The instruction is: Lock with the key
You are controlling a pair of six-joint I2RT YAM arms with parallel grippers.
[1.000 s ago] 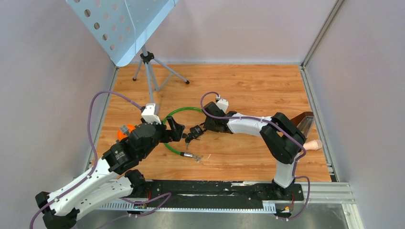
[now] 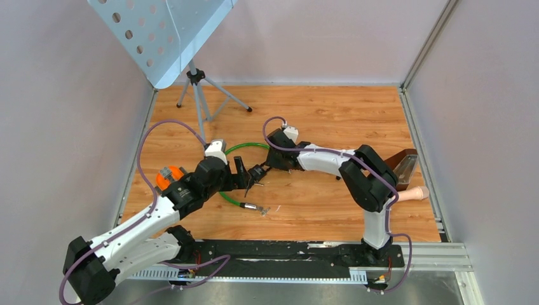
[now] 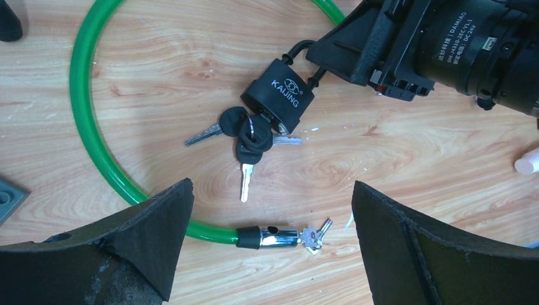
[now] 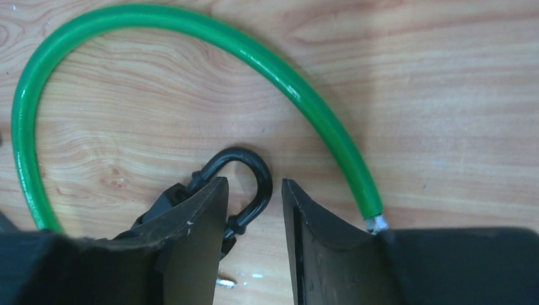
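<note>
A black KAIJING padlock [image 3: 273, 101] lies on the wooden table, several black-headed keys [image 3: 254, 143] bunched at its body in the left wrist view. My right gripper stands open low over the padlock's shackle [image 4: 251, 159]; one finger overlaps the padlock in that view. My left gripper is open above the keys, with nothing between its fingers. In the top view, the left gripper [image 2: 239, 175] is just left of the padlock, close to the right one.
A green cable lock [image 2: 229, 198] loops around the padlock, with small keys in its metal end. An orange object [image 2: 164, 178] lies left; a wooden item [image 2: 413, 193] lies right. A tripod [image 2: 196, 77] stands at the back.
My left gripper has moved rightward, closer to the padlock and keys. The right arm has shifted slightly at the padlock.
</note>
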